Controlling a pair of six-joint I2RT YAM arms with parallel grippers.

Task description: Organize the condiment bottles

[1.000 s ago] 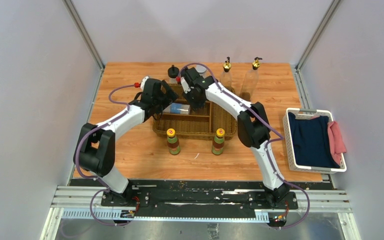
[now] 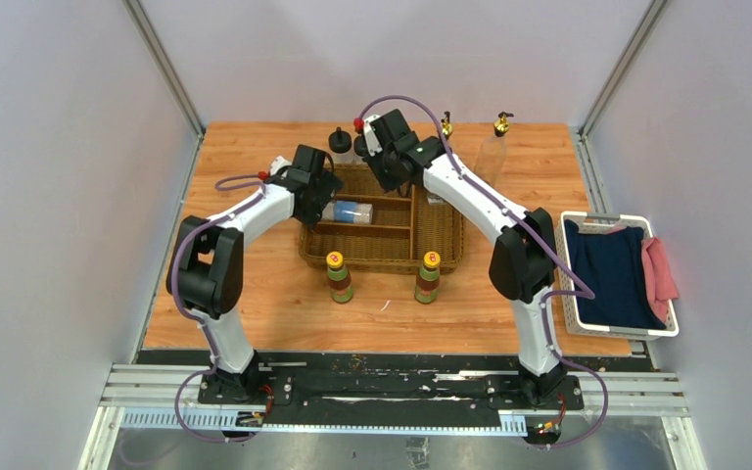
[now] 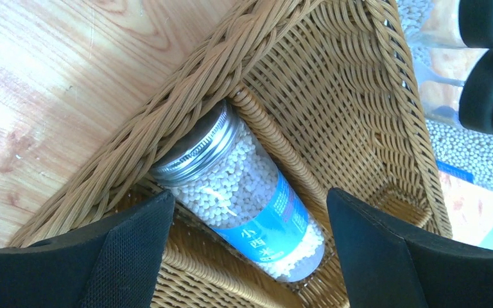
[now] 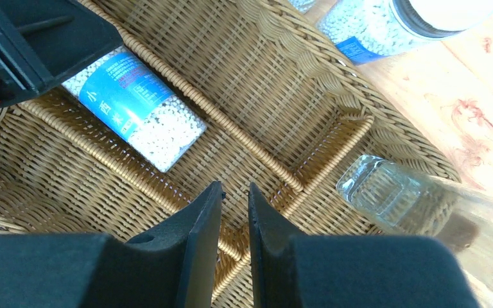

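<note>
A jar of white pellets with a blue label (image 2: 351,212) (image 3: 244,205) (image 4: 135,115) lies on its side in the middle compartment of the wicker basket (image 2: 362,262). In the left wrist view my left gripper is open around the jar's sides, its dark fingers wide apart above the basket. In the right wrist view my right gripper hangs over the divider to the right of the jar, its fingertips almost together; nothing clear shows between them.
Two capped green bottles (image 2: 339,279) (image 2: 427,279) stand in front of the basket. More jars (image 4: 369,29) stand behind; one pump bottle stands in the basket's right compartment, another by its back right corner. A white bin with cloths (image 2: 602,274) is at the right; the front table is otherwise fairly clear.
My right arm has risen and moved back, away from the left gripper. My left arm has shifted slightly at the jar's end. The bottles in front are unmoved.
</note>
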